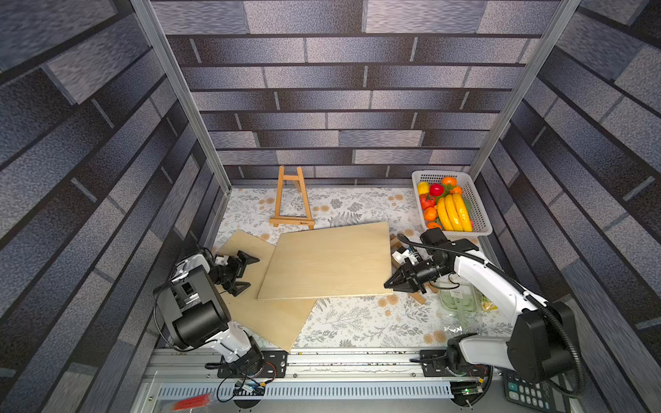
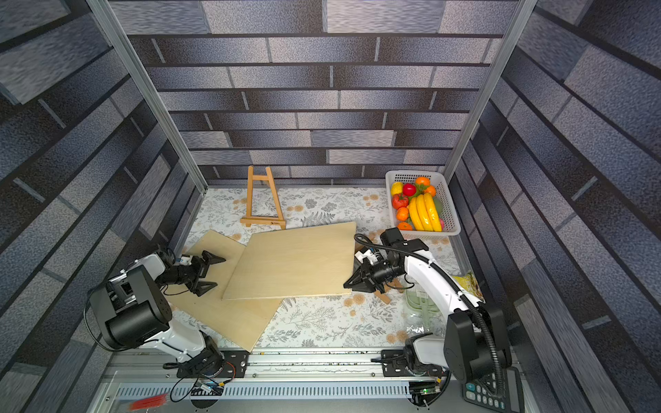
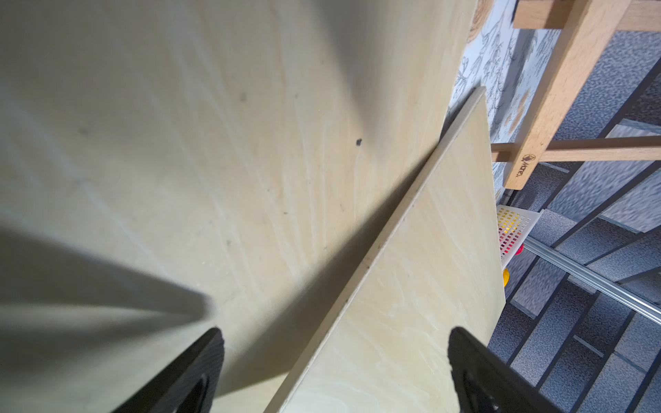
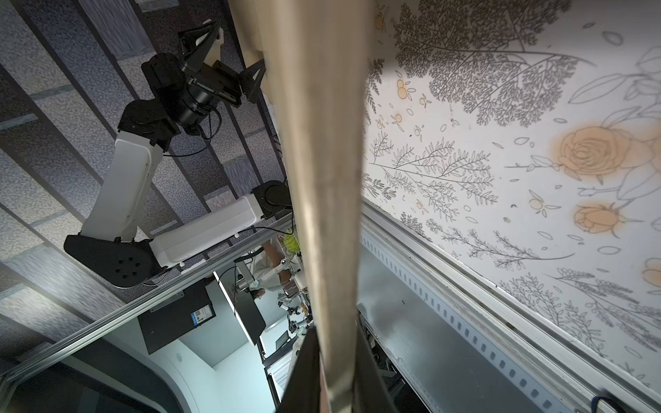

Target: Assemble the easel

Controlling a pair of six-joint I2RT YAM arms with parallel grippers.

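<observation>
A pale wooden board (image 1: 330,261) is raised at its right side, where my right gripper (image 1: 399,283) is shut on its lower right corner. In the right wrist view the board's edge (image 4: 320,206) runs between the two dark fingers. A second pale board (image 1: 268,320) lies flat on the table at the left, partly covered by the first one. Over this lower board my left gripper (image 1: 249,272) stands open, nothing between its fingers, with the raised board's edge (image 3: 371,254) close by. The small wooden easel (image 1: 292,199) stands upright at the back left.
A grey basket (image 1: 486,223) of fruit stands at the back right. Wooden bars (image 1: 417,297) lie partly hidden below the right arm, beside a green-lidded container (image 1: 458,297). Front centre of the patterned table (image 1: 365,323) is bare.
</observation>
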